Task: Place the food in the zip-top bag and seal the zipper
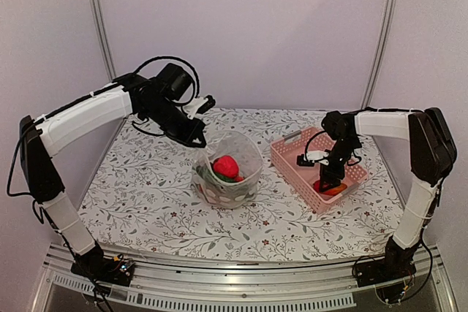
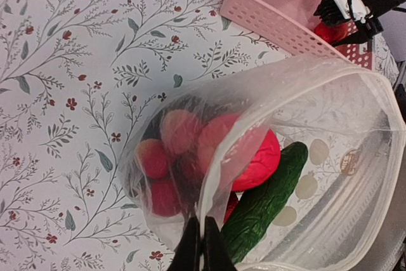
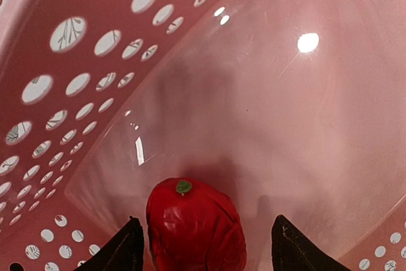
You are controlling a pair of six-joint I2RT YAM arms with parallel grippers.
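The clear zip bag stands mouth-up on the table, its rim spread wide. Inside it lie a bright red round food, a dark green cucumber and several reddish round pieces seen through the plastic. My left gripper is shut on the bag's rim. Over in the pink basket, a red-orange pepper rests on the floor near one corner. Around it, my right gripper is open, one finger on each side, with a gap visible at the right finger.
The basket's perforated wall rises close beside my right gripper. The rest of its floor is bare. Patterned tabletop lies free left of the bag and in front of both containers.
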